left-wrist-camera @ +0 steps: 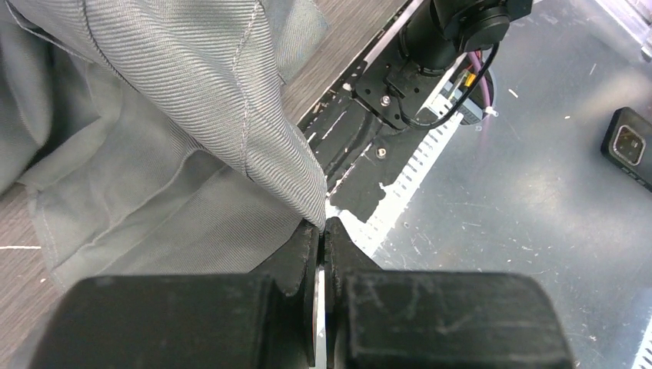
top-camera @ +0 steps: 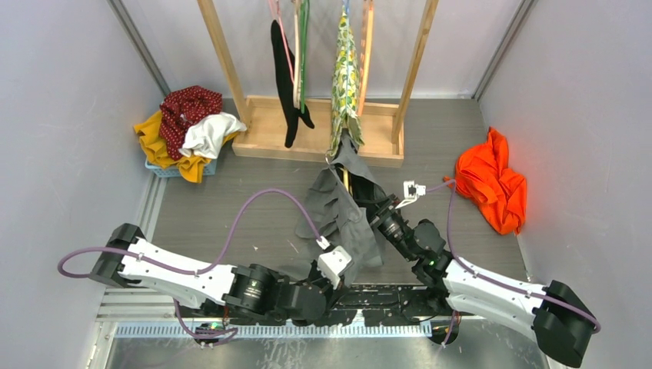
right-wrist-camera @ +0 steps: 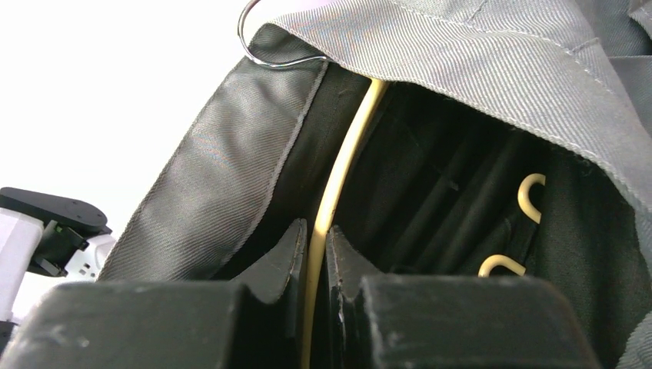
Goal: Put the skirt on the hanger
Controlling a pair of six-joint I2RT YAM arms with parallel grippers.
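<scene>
The grey skirt [top-camera: 323, 211] lies in front of the wooden rack, its opening spread around a yellow hanger [right-wrist-camera: 342, 161] with a metal hook [right-wrist-camera: 273, 63] at the waistband. My left gripper is shut, with the edge of the grey fabric [left-wrist-camera: 200, 108] at its fingertips. My right gripper is inside the skirt's dark opening, its fingers on either side of the yellow hanger bar; whether they press on it I cannot tell.
The wooden rack [top-camera: 277, 154] holds hanging garments and hangers at the back. A basket of clothes [top-camera: 188, 134] is at the left, orange cloth [top-camera: 492, 184] at the right.
</scene>
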